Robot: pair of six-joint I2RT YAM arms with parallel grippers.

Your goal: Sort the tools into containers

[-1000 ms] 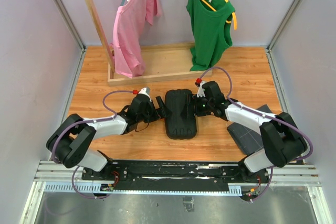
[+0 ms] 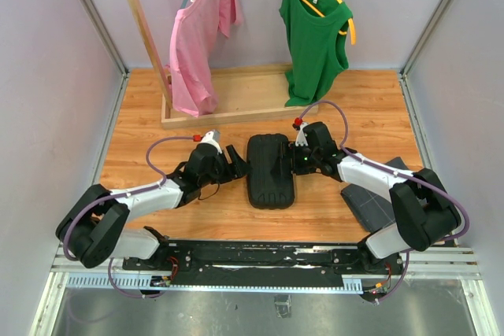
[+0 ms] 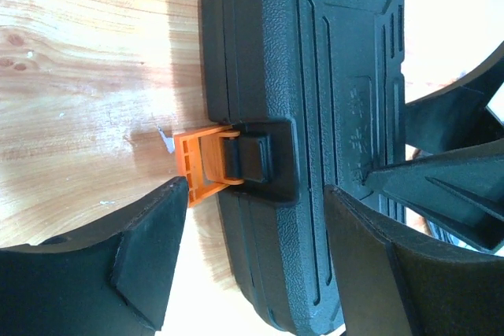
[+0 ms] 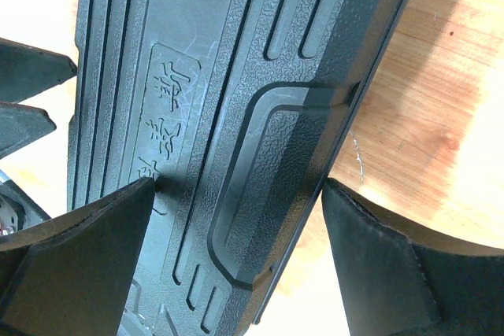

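Observation:
A black plastic tool case (image 2: 269, 186) lies closed in the middle of the table. The left wrist view shows its side, where an orange latch (image 3: 197, 164) is flipped outward. My left gripper (image 2: 235, 160) is at that latch, its fingers (image 3: 134, 273) apart on either side of the latch and the case's edge. My right gripper (image 2: 287, 155) is at the case's right side, fingers apart, over the case's textured top and edge in the right wrist view; whether it grips the case is not clear.
A dark flat mat (image 2: 368, 204) lies at the right. Behind stands a wooden rack (image 2: 236, 112) with a pink shirt and a green top on hangers. The table left of the left arm is clear.
The left arm has drawn slightly back to the left and toward the front edge from the case. The right arm and case have stayed in place.

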